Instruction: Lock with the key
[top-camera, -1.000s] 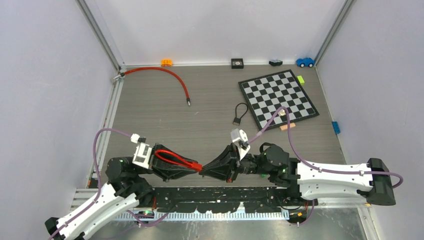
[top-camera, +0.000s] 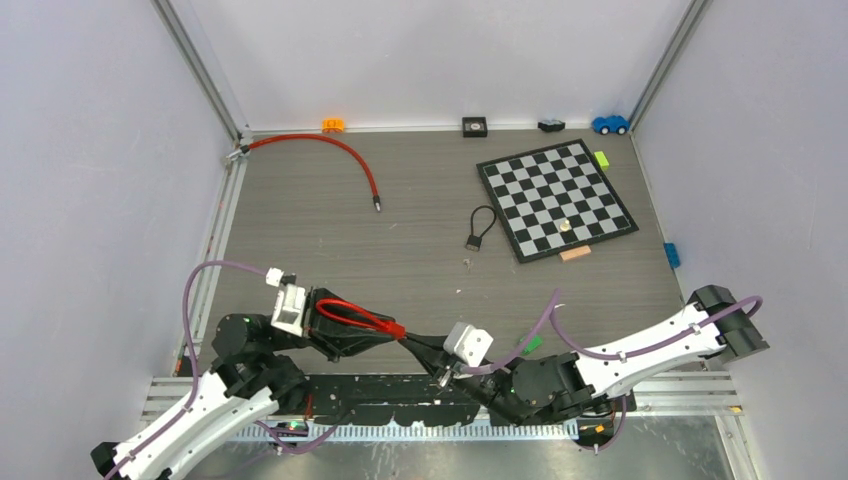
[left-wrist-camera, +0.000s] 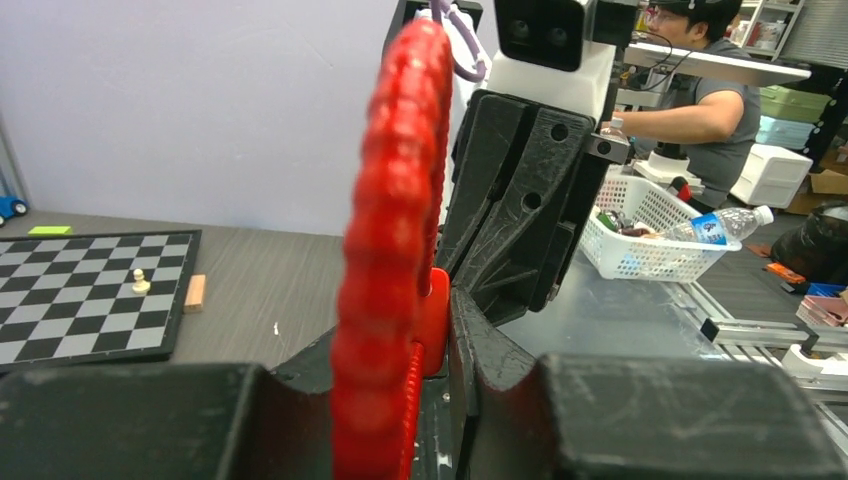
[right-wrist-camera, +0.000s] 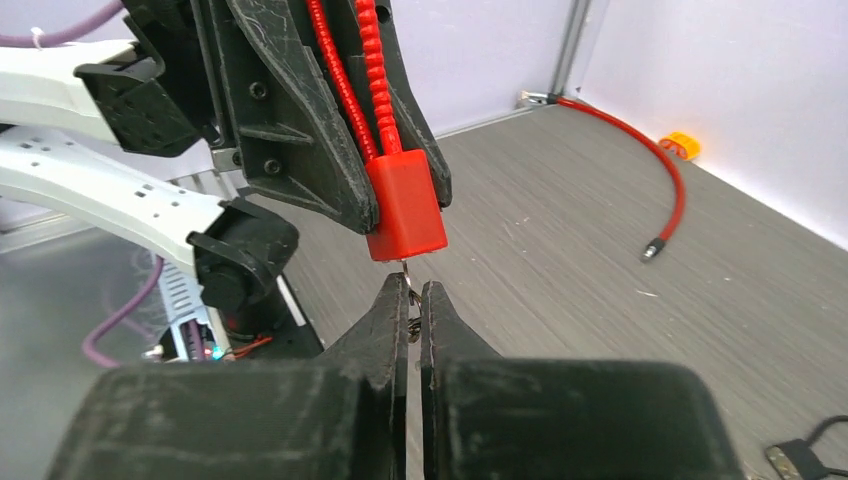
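Observation:
A red lock with a red cable hangs in my left gripper (top-camera: 395, 330), whose black fingers hold it; the red cable also fills the middle of the left wrist view. Just below the lock, my right gripper is shut on a small metal key (right-wrist-camera: 414, 327), whose thin shaft reaches up to the lock's underside; how deep it sits is hidden. In the top view the two grippers meet near the table's front middle.
A chessboard (top-camera: 530, 200) with a pale piece lies at the right rear. A black cable lock (top-camera: 473, 242) and a red hose (top-camera: 355, 160) lie on the table (top-camera: 320, 240). Small toys line the back edge. The centre is mostly clear.
My right arm has swung its body toward the front and turned its wrist, its tip staying at the lock. The left arm is nearly unchanged.

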